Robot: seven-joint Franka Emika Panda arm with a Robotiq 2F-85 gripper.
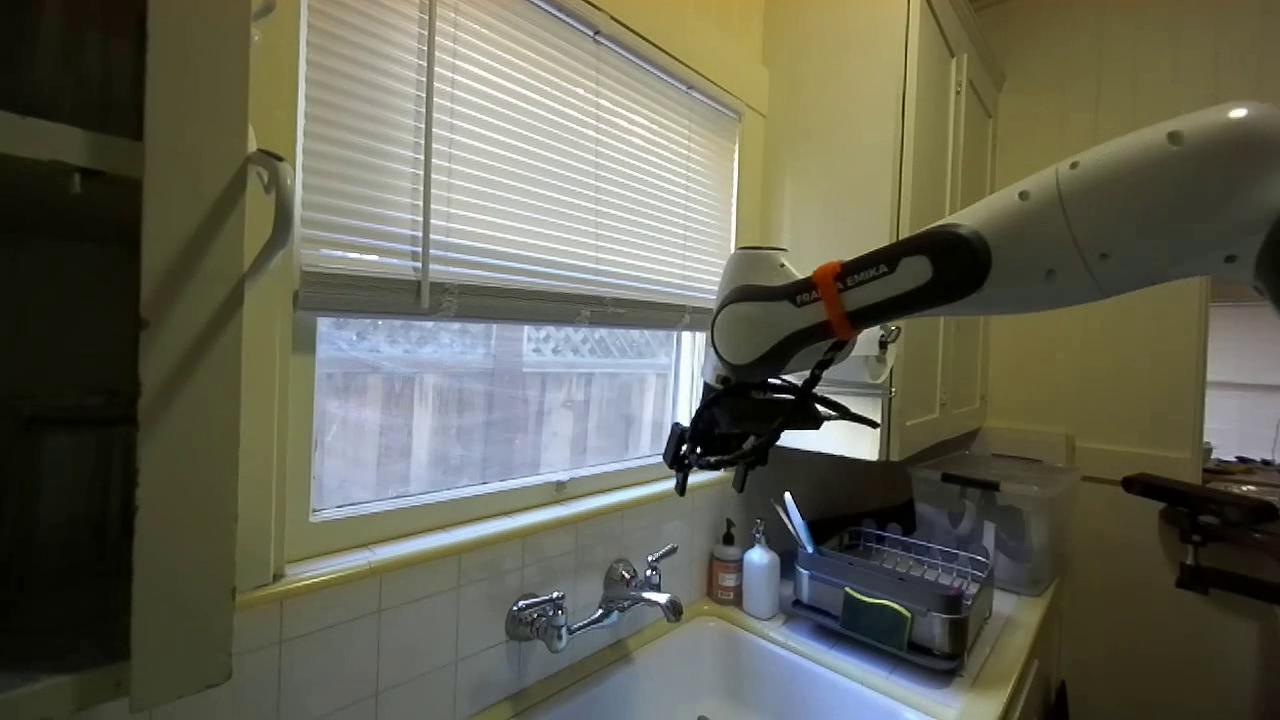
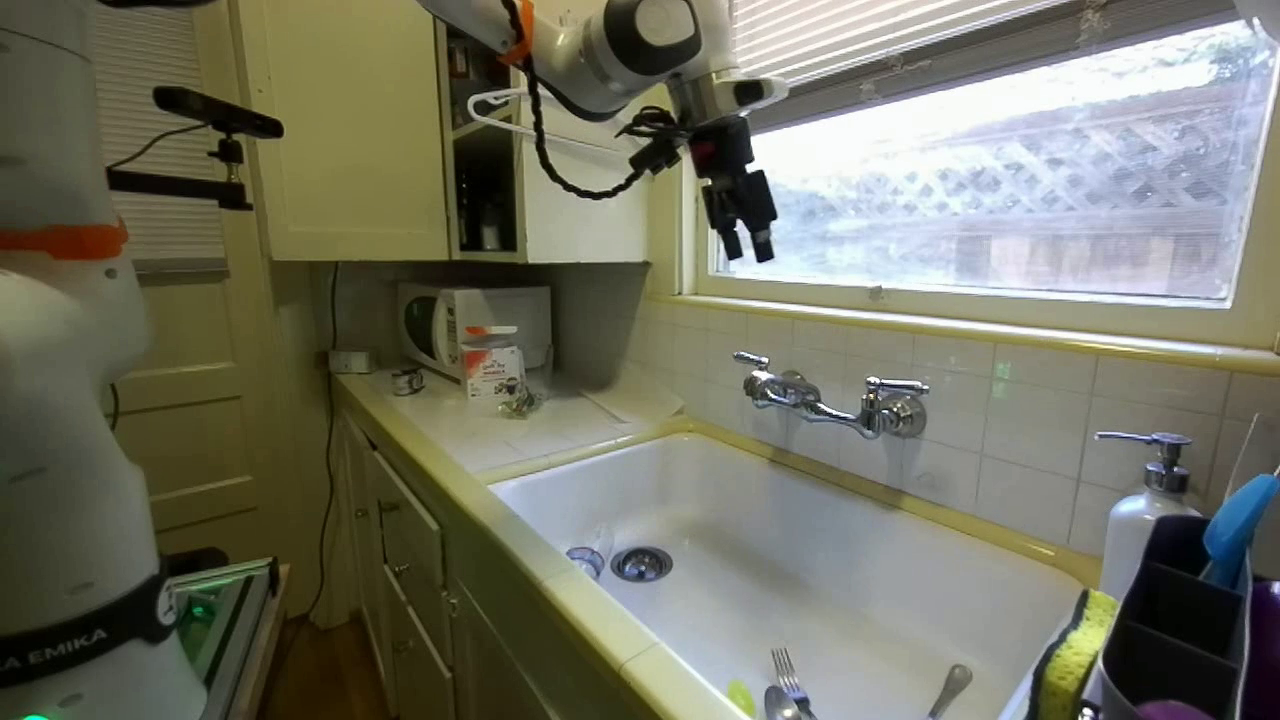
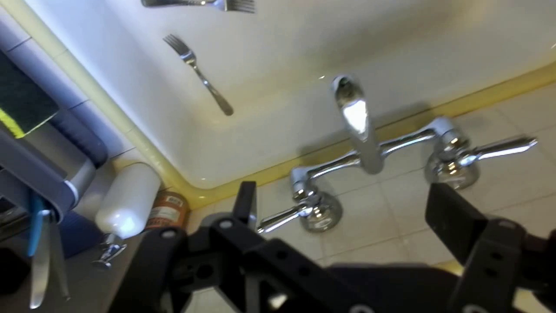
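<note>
My gripper [image 1: 710,482] hangs high in front of the window, well above the chrome faucet [image 2: 828,406] on the tiled wall. Its two fingers stand wide apart in the wrist view, one fingertip [image 3: 245,203] on the left and the other on the right, and nothing is between them. Beyond that gap the wrist view shows the faucet and the tiles. In the white sink [image 2: 768,516] lie a fork [image 2: 786,678], a spoon [image 2: 780,706] and another handle [image 2: 951,690]. A clear cup-like item [image 2: 588,559] lies beside the drain [image 2: 642,564].
A dish rack [image 1: 894,588] with a sponge [image 1: 877,620] stands right of the sink, next to a white soap bottle [image 1: 761,580] and an amber bottle [image 1: 726,570]. A microwave [image 2: 474,324] and a box [image 2: 492,367] occupy the far counter. An open cabinet door [image 1: 192,360] is at left.
</note>
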